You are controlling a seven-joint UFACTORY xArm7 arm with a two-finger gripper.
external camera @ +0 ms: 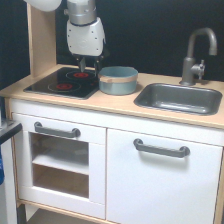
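My white gripper [90, 66] reaches down from the top over the back of the black stove top [62, 84]. Its dark fingers are small and blend into the dark wall, but a gap shows between them, so they look apart. Close to their right is a grey-green pot [121, 82], upright on the wooden counter at the right edge of the stove. The fingers look near the pot's left side; contact is unclear.
A metal sink [180, 98] with a tall faucet [193, 60] lies to the right. Below are an oven door [60, 132] and a white cabinet door [162, 185], both closed. A wooden post [42, 40] rises left of the stove.
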